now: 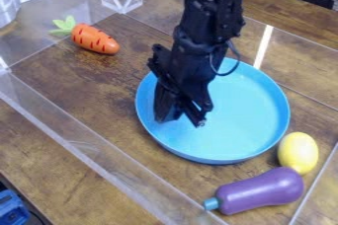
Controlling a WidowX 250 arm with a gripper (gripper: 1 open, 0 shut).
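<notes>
My black gripper hangs low over the left part of a blue plate, its fingertips near or inside the plate's rim. It looks shut; I cannot see anything held between its fingers, though the dark body hides much of that area. A toy carrot lies at the upper left, a yellow lemon right of the plate, and a purple eggplant below it.
The wooden tabletop is clear left of the plate. Clear plastic edging runs diagonally along the lower left, with a blue object in the corner beyond it.
</notes>
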